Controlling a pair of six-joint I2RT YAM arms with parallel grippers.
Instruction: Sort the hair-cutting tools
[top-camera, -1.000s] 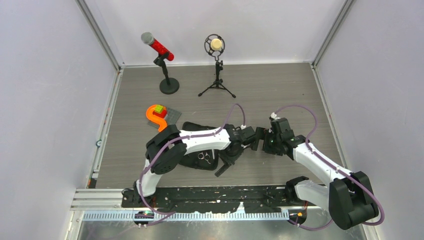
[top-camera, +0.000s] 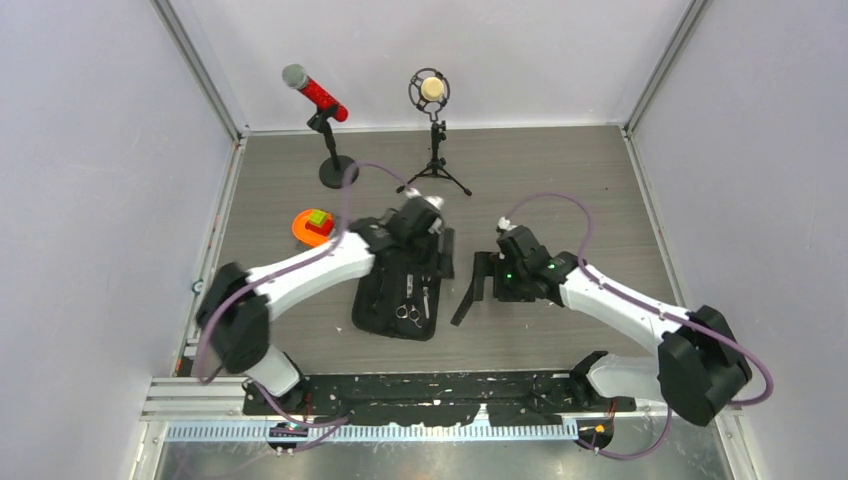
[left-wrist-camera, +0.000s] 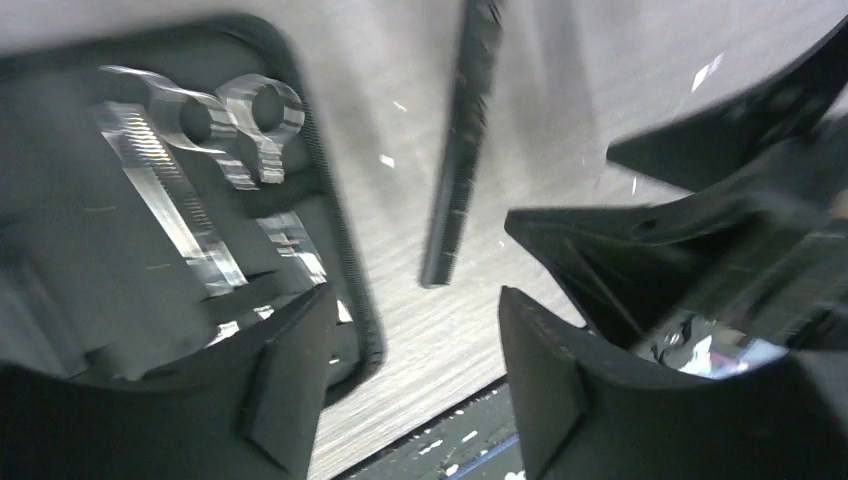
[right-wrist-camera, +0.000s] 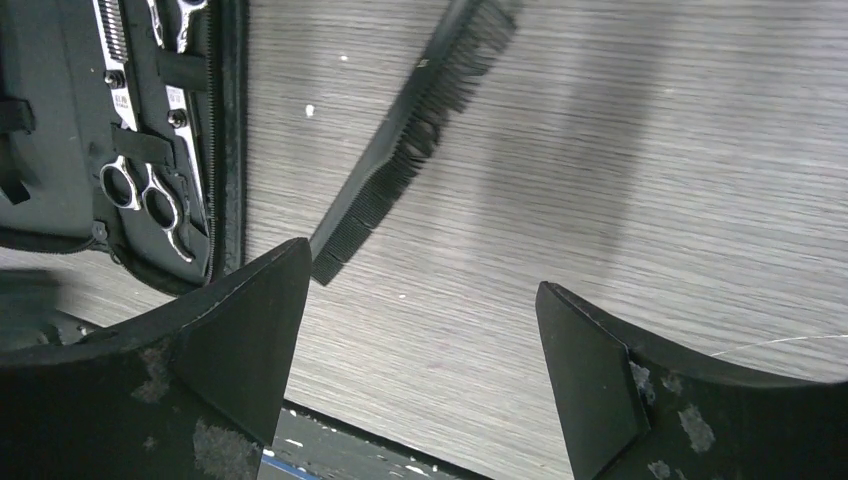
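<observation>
A black comb lies on the wooden table between the case and my right gripper. In the right wrist view the comb slants away, apart from the fingers. The black zip case lies open left of it, with scissors and a second metal tool strapped inside. My left gripper hovers over the case's upper right; in the left wrist view its fingers are parted with nothing between them. My right gripper stands open and empty, just right of the comb.
A red microphone on a stand and a tripod microphone stand at the back. An orange toy piece with bricks sits at the left. Table space at the right rear is clear.
My left gripper has drawn back left and away from the comb, which now lies free, shifted and turned a little. My right gripper has moved left towards it.
</observation>
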